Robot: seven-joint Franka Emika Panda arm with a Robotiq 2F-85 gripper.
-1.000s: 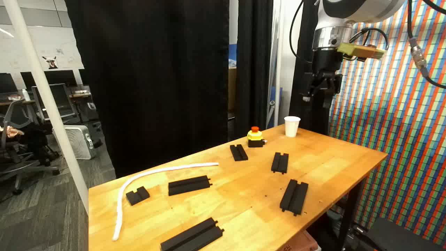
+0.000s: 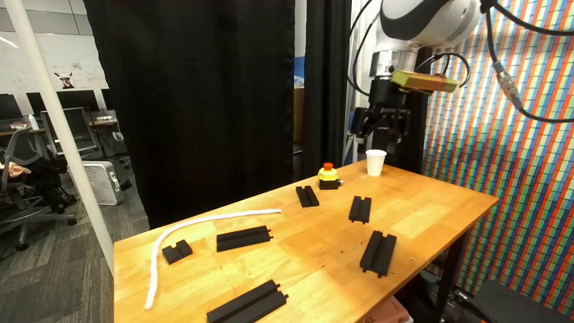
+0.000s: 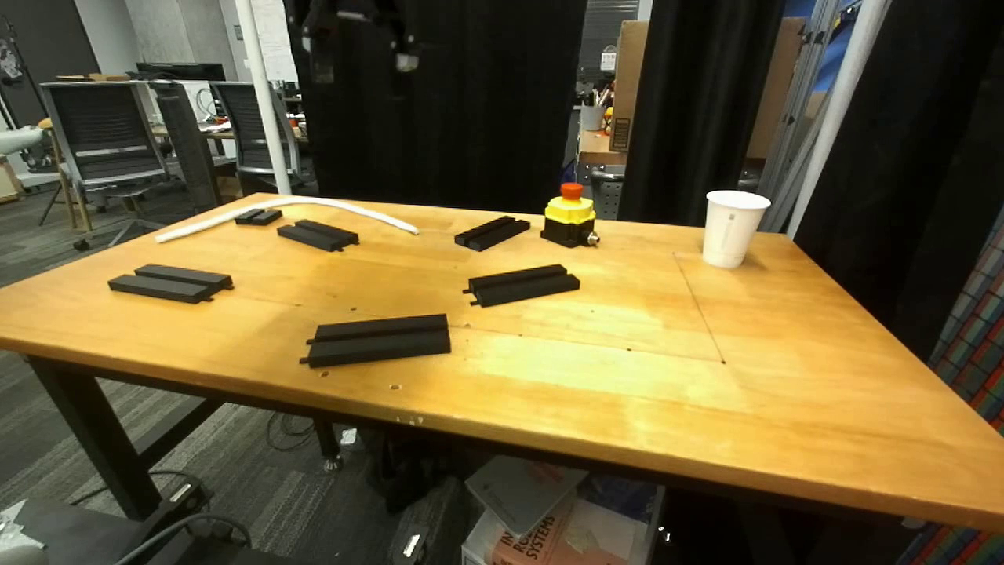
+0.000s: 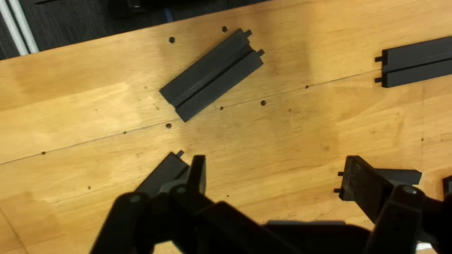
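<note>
My gripper (image 2: 376, 144) hangs high above the table in exterior view 1. Its fingers are wide apart with nothing between them, as the wrist view also shows by the gap at the gripper. Several black grooved track pieces lie apart on the table: a long one (image 3: 381, 347) near the front edge, another (image 3: 525, 284) behind it, one (image 3: 492, 231) near the back, and more to the left, including a short block (image 2: 175, 253). A white flexible strip (image 2: 231, 216) curves along the back left. In the wrist view, the fingers partly cover a track piece (image 4: 398, 175) on the right.
A yellow and black box with a red button (image 2: 328, 175) stands near the back edge. At the far right end stands a white paper cup (image 3: 734, 226), which looks close to the gripper in exterior view 1. The wooden table (image 3: 800, 395) is bare at the front right.
In exterior view 1, the arm and gripper have moved left and somewhat lower. The track pieces, strip, button box and cup have stayed where they were.
</note>
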